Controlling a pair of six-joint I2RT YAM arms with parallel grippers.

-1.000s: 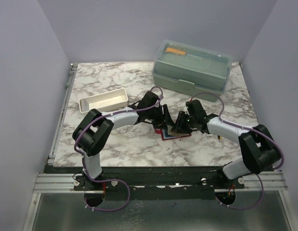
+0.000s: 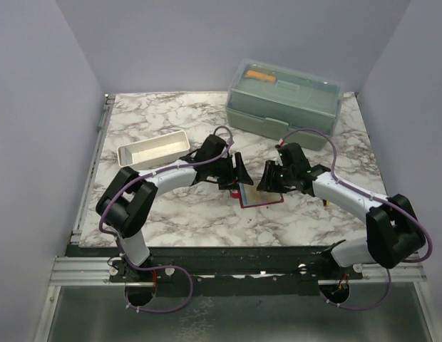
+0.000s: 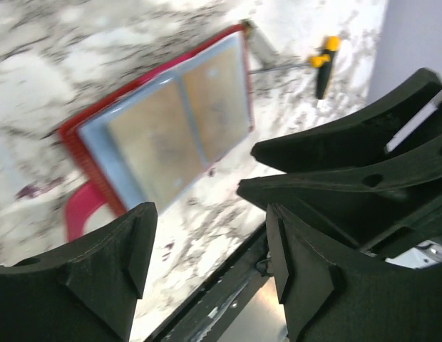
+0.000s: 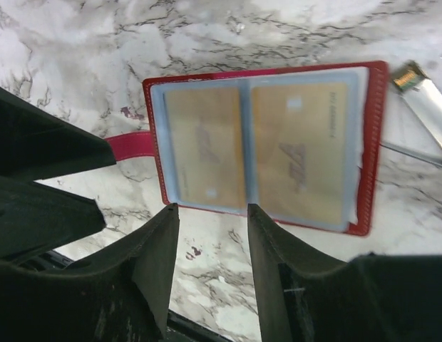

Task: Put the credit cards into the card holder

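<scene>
The card holder point(image 2: 258, 195) lies opened flat on the marble table, with a red edge and clear pockets. A tan card point(image 4: 204, 146) fills the left pocket in the right wrist view, and another tan card point(image 4: 299, 146) fills the right pocket. My left gripper is open above the holder's left side, near its red strap point(image 3: 84, 208), with nothing between its fingers. My right gripper is over the holder's right part, fingers parted and empty. In the top view, both grippers partly cover the holder.
A white open box point(image 2: 154, 150) stands at the left and a large green lidded box point(image 2: 285, 100) at the back. Beside the holder's right edge is a small metallic item point(image 4: 424, 100); a black-and-yellow tool point(image 3: 325, 65) lies farther right. The front left table is clear.
The left gripper shifted left and the right gripper shifted right between the oldest and middle frames. Since then the two have moved apart, the left one now near the holder's left edge. The holder looks unmoved.
</scene>
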